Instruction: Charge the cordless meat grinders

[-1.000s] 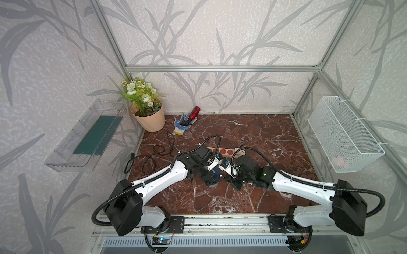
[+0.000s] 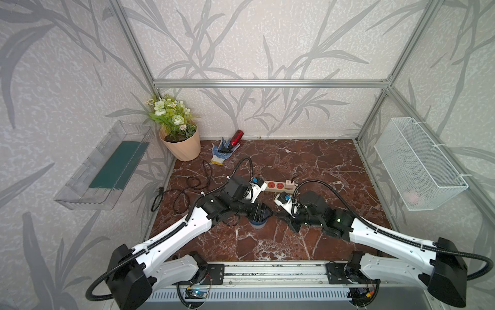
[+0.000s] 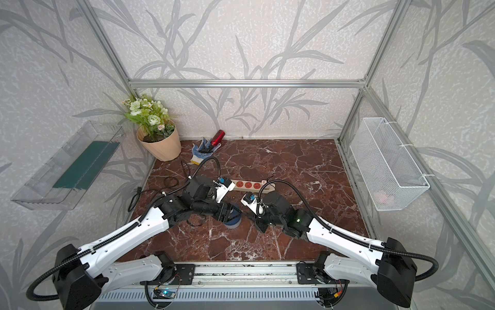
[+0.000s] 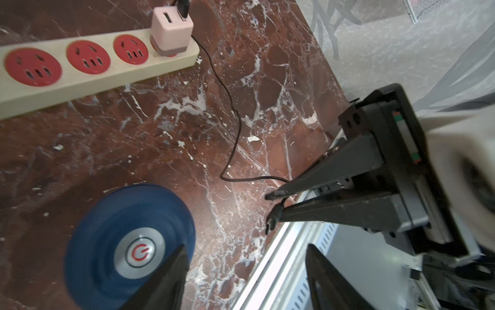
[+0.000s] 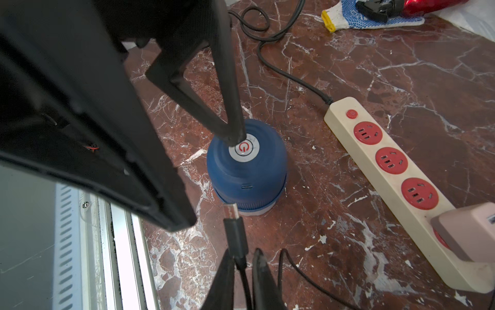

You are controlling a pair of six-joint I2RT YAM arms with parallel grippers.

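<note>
The blue cordless grinder [image 5: 247, 173] stands upright on the marble table, its power button facing up and a small slot showing on its side in the right wrist view. My left gripper is open beside it, holding nothing, one fingertip over the grinder's top edge in the right wrist view. Opposite, my right gripper is opening its fingers around the black charging cable [image 5: 237, 237], whose metal plug tip points toward the grinder, apart from it. The cable runs back to a pink charger [image 4: 171, 31] plugged into the power strip [image 4: 103, 82].
Both gripper heads stand close together above the table. At the back left lie a glove [image 2: 219, 152] and a red tool [image 2: 236, 138], near a flower pot [image 2: 183, 147]. A dark cord [image 2: 180, 193] loops on the left. The back right tabletop is clear.
My left arm has risen. The right arm has shifted slightly to the right, widening the space between the two grippers.
</note>
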